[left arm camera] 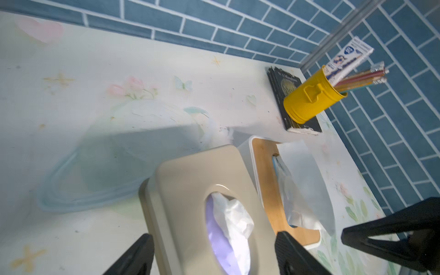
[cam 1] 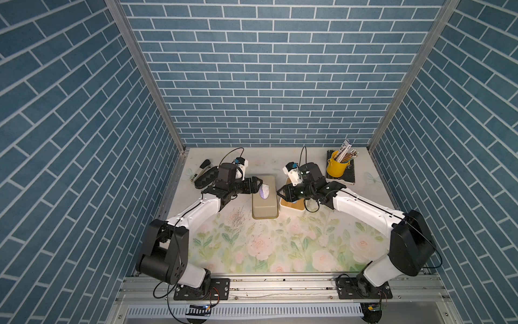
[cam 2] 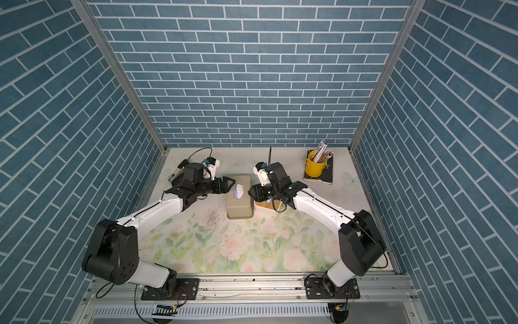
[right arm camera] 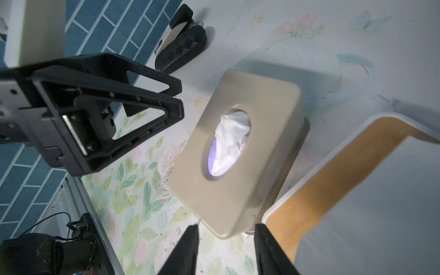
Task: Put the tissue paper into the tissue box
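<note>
The beige tissue box [left arm camera: 183,192] stands mid-table, white tissue [right arm camera: 229,137] showing in its oval opening. Right beside it is a white-rimmed box [left arm camera: 268,188] with a wooden top and a sheet of tissue paper [left arm camera: 307,183] on it. My left gripper is open, left of and above the tissue box, nothing between its fingers. My right gripper hangs over the wooden-topped box beside the tissue box, its fingers apart and empty.
A yellow pencil cup [cam 1: 336,168] stands on a dark book at back right. Dark items [right arm camera: 178,50] lie at back left. The front of the table is clear.
</note>
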